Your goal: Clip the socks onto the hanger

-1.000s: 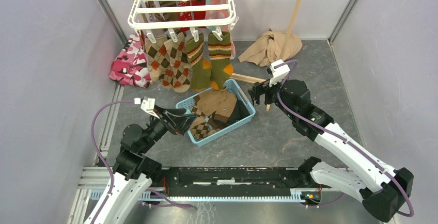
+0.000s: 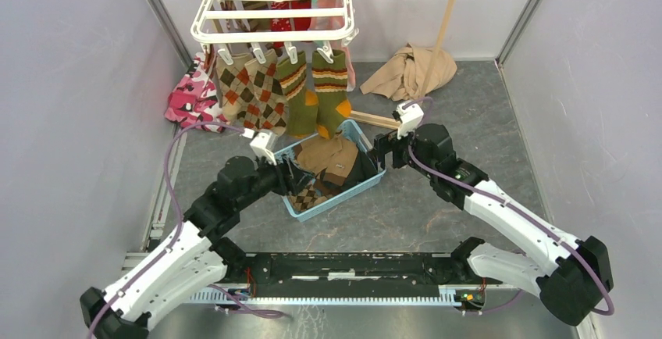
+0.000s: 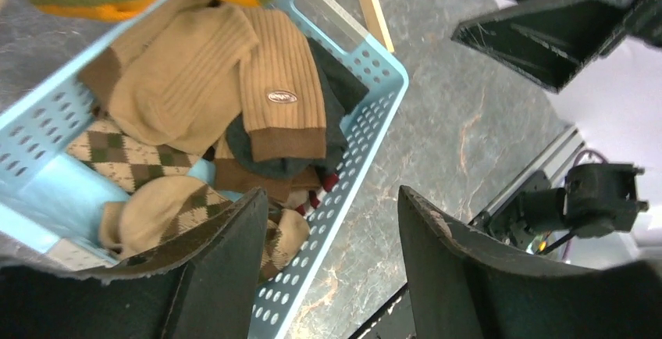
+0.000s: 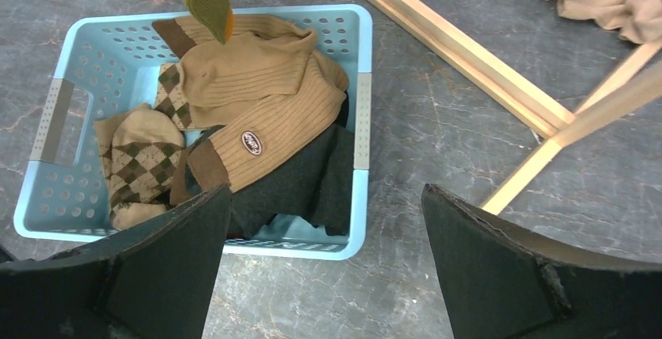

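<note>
White hanger (image 2: 273,36) has argyle socks (image 2: 265,89) and green striped socks (image 2: 329,89) hanging from clips along its front. Below sits a blue basket (image 2: 336,205) of loose socks: a brown ribbed sock (image 3: 281,97), a dark sock (image 4: 312,175) and a checked sock (image 4: 144,167). My left gripper is over the basket's left-front part, fingers apart with only basket and floor visible between them. My right gripper, open and empty, hangs just right of the basket, pointing down at it.
A wooden stand (image 4: 468,58) stands behind and right of the basket. A beige cloth (image 2: 406,73) lies at the back right, pink camouflage fabric (image 2: 195,101) at the left. Bare floor is at the front.
My left arm has moved up and to the right over the basket. My right arm has shifted slightly left. The hanging socks have swayed a little.
</note>
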